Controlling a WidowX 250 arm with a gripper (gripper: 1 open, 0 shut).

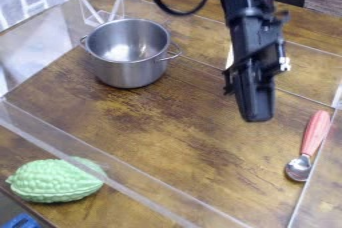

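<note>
My black gripper (pixel 255 107) hangs over the right middle of the wooden surface, pointing down, blurred; it looks shut, with nothing visible between its fingers. A steel pot (pixel 130 65) with two handles stands at the upper left. An ice cream scoop (pixel 313 138) with a pink handle lies at the right, below and right of my gripper. A pale green bitter melon (pixel 54 180) lies at the lower left.
Clear plastic walls (pixel 127 192) border the work area. A white object behind the arm is mostly hidden. The middle of the wooden surface is bare. Something blue sits in the bottom left corner.
</note>
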